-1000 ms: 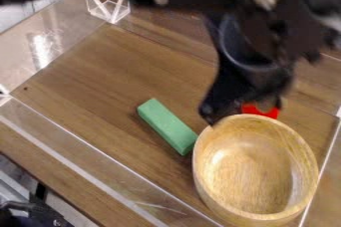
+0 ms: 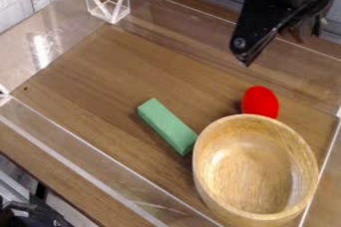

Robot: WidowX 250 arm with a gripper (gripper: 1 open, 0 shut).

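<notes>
The dark robot arm reaches in at the top right, raised above the back of the table, with my gripper partly behind its body; whether its fingers are open or shut is hidden. Below it a red rounded object lies just behind a wooden bowl, which appears empty. A green block lies to the left of the bowl, apart from it.
A wooden tabletop with transparent low walls holds the objects; its left is clear. A clear plastic piece stands at the back left corner.
The arm has risen and moved back, away from the bowl toward the top right, uncovering the red object and the middle of the table. The objects on the table look unmoved.
</notes>
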